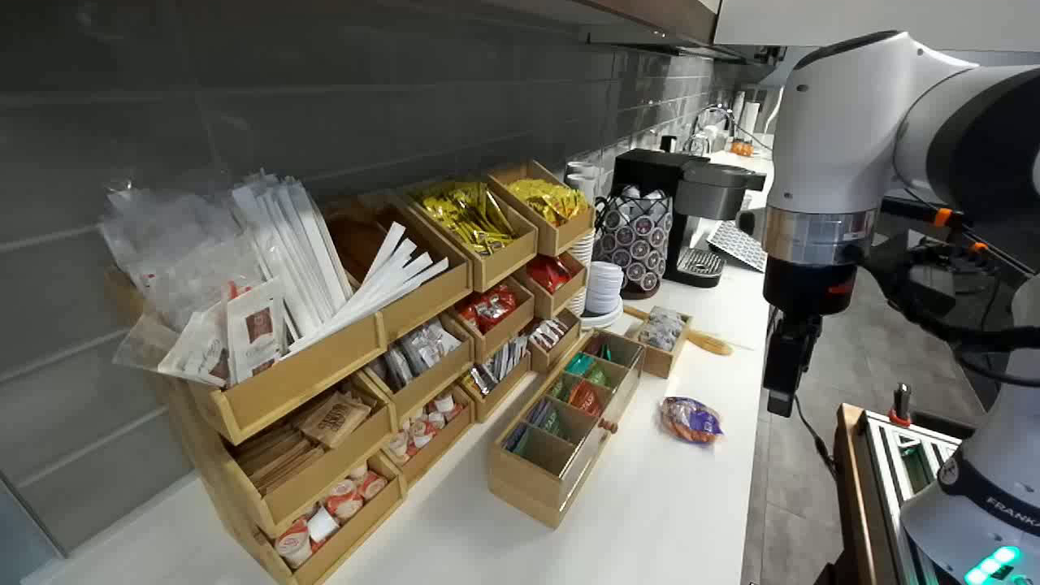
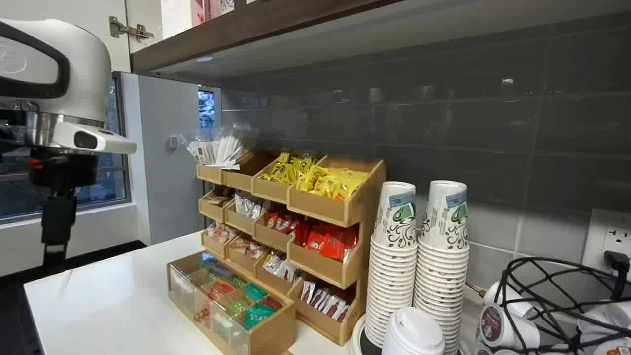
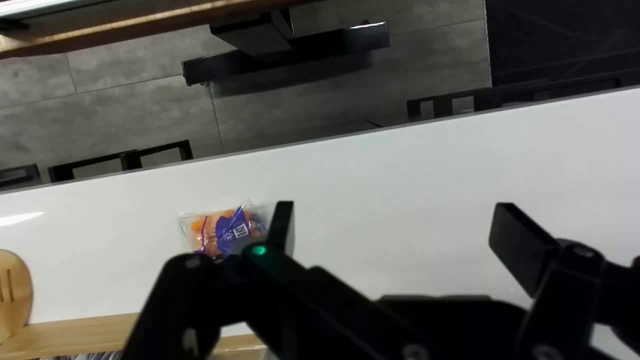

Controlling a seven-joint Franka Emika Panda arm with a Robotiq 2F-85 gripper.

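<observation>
My gripper is open, its two black fingers wide apart with only bare white counter visible below the gap. In exterior view 1 the gripper [image 1: 780,401] hangs pointing down by the counter's front edge, clear of everything on it. A clear snack bag [image 1: 690,419] with orange contents and a purple label lies on the counter. In the wrist view that bag [image 3: 223,231] sits left of the gap, its lower right part hidden behind the left finger. A wooden divided box [image 1: 556,429] of tea packets stands between the bag and the tiered rack.
The tiered wooden rack [image 2: 278,230] holds condiment packets, creamers and stirrers. Cup stacks [image 2: 390,278], a pod carousel [image 1: 634,239] and a coffee machine [image 1: 682,195] stand beyond it. A small wooden bin [image 1: 663,336] and wooden utensil [image 1: 709,343] lie near the bag. Bare counter [image 3: 384,174] runs along the front.
</observation>
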